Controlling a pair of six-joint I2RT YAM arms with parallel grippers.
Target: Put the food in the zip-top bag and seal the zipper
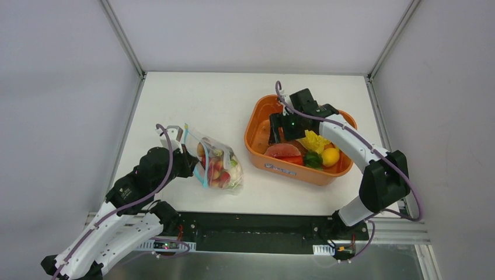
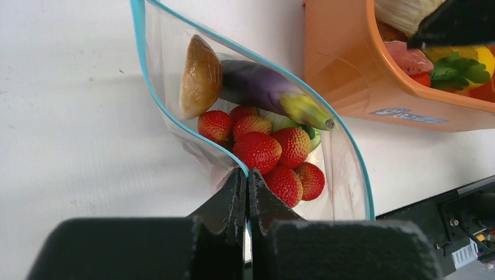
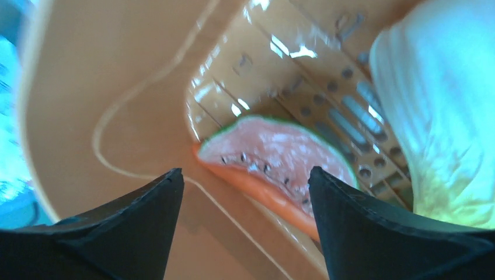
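The zip top bag (image 2: 344, 163) lies open, holding strawberries (image 2: 257, 151), an eggplant (image 2: 257, 87), a brown rounded item (image 2: 200, 76) and some pale green food. My left gripper is shut on the bag's zipper edge. My right gripper stands open over the orange bin (image 1: 292, 172), above a watermelon slice (image 3: 274, 151) and an orange-red piece lying at the bin's wall. A pale leafy vegetable (image 3: 443, 116) lies beside them.
The bin also holds a lemon (image 1: 330, 156), green leaves (image 1: 313, 159) and yellow food (image 1: 312, 140). White table (image 1: 192, 93) is clear behind the bag and at left.
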